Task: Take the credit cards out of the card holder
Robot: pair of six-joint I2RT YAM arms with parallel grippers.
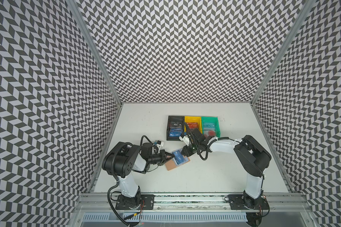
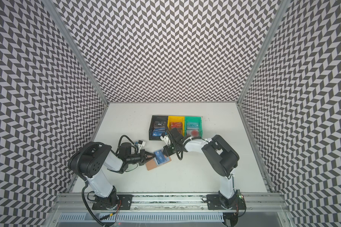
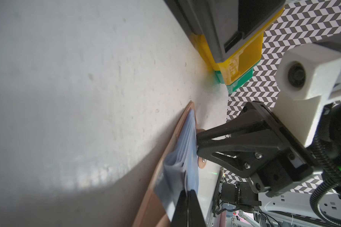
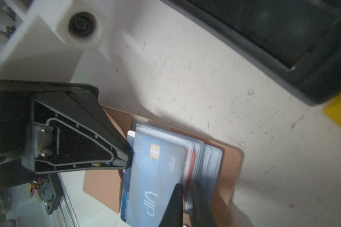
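The tan card holder [image 1: 170, 165] lies open on the table, with clear sleeves and a blue VIP card [image 4: 153, 177] on top. My left gripper is shut on the edge of the holder's sleeves, seen end-on in the left wrist view. My right gripper is at the other end of the same sleeves, its fingertips low over the card and sleeve edges; whether it grips them is unclear. In the right wrist view the left gripper's fingers lie against the card's side.
Black [image 1: 169, 124], yellow [image 1: 192, 118] and green [image 1: 209, 118] trays holding cards stand just behind the holder. The front and side areas of the white table are clear.
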